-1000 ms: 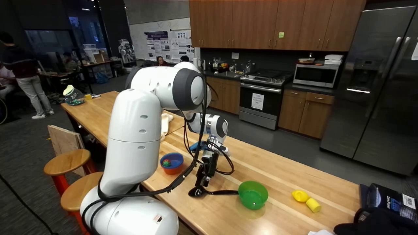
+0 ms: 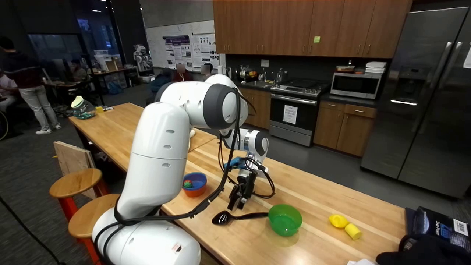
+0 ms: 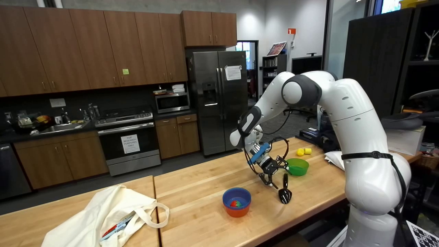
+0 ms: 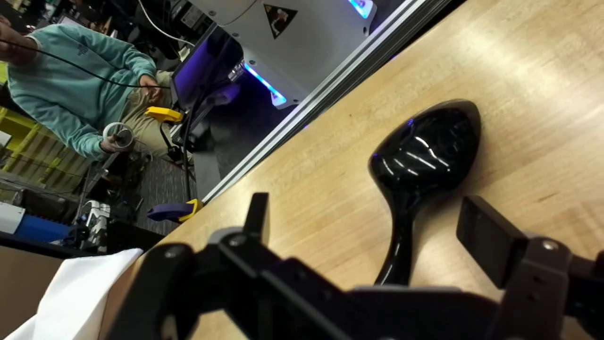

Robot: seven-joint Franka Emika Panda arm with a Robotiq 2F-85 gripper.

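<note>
A black spoon [image 2: 222,218] lies on the wooden table, its handle end close to or against the green bowl [image 2: 285,220]. Over the spoon's handle side hangs my gripper [image 2: 236,204], open and empty. From the wrist, the spoon's head [image 4: 427,150] shows beyond the spread fingers [image 4: 258,218], and its neck runs down between them, nearer the right one. The rest of the handle is hidden behind the gripper body. Exterior view 2 has the gripper [image 3: 282,179] pointing down beside the spoon [image 3: 284,195].
A blue-and-orange bowl [image 3: 236,201] holding a red-and-green strawberry-like item sits nearer the table's middle. Two yellow items [image 2: 345,226] lie past the green bowl. A cream cloth bag [image 3: 96,216] rests at the front left. Bare table separates it from the blue-and-orange bowl.
In exterior view 1 the arm and gripper have shifted right, away from the spoon's head and along its handle toward the green bowl. Spoon and bowls stay where they were.
</note>
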